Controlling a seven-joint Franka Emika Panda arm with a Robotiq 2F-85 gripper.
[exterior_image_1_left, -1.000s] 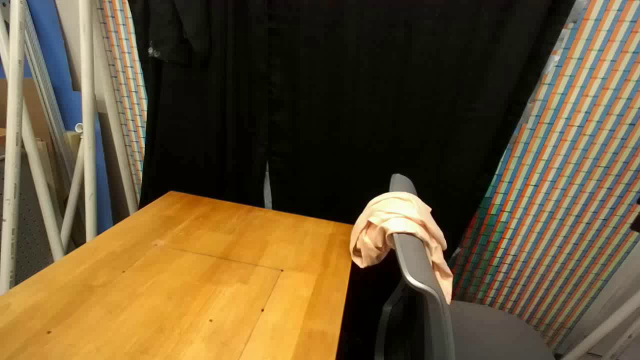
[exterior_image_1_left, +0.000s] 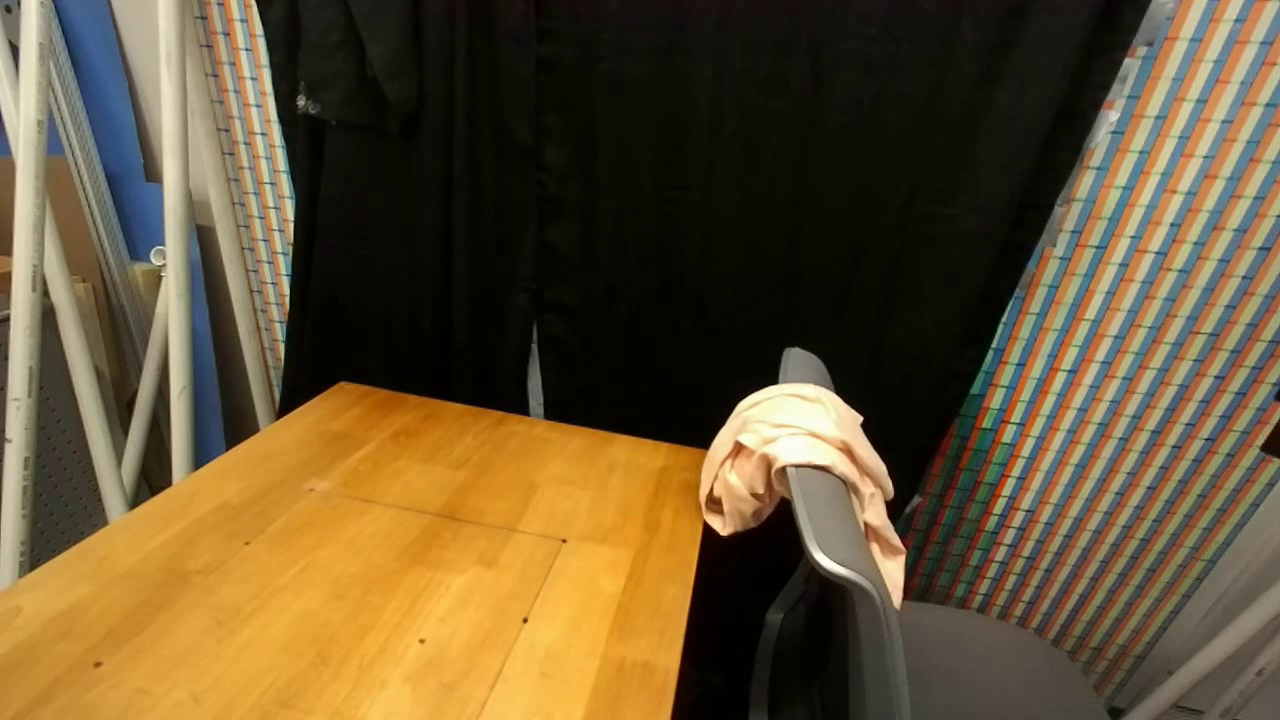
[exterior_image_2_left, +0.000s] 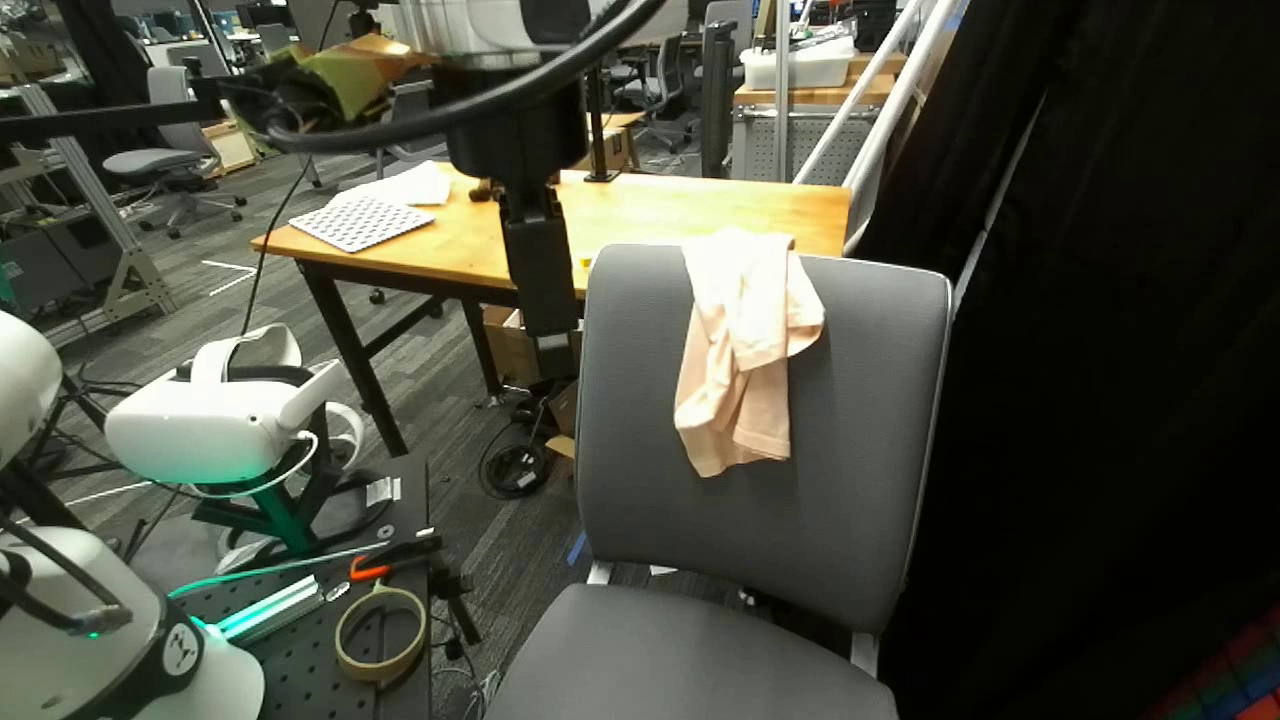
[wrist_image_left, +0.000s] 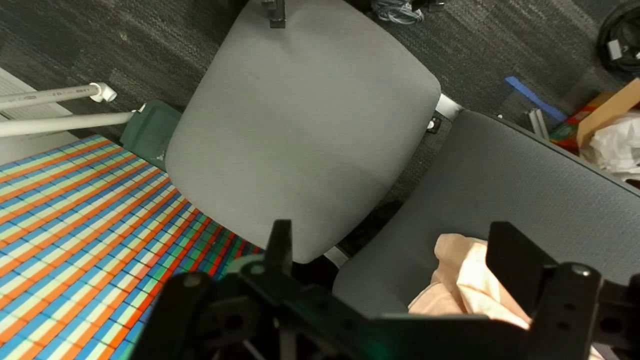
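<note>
A peach cloth (exterior_image_2_left: 746, 348) hangs draped over the top of the grey chair's backrest (exterior_image_2_left: 870, 396). Seen from the table side, the cloth (exterior_image_1_left: 798, 434) folds over the top edge and falls down both faces. My gripper (exterior_image_2_left: 555, 354) points downward to the left of the backrest in the second exterior view, apart from the cloth. In the wrist view the gripper is open, its fingers wide apart. Part of the cloth (wrist_image_left: 459, 276) shows at the lower right, partly hidden behind one finger (wrist_image_left: 513, 258).
The chair seat (wrist_image_left: 300, 120) is empty. A wooden table (exterior_image_1_left: 396, 540) with a white grid board and papers on it stands behind the chair. A black curtain (exterior_image_1_left: 720, 216) hangs close by. A headset (exterior_image_2_left: 216, 420) and a tape roll (exterior_image_2_left: 381, 636) occupy the cart at left.
</note>
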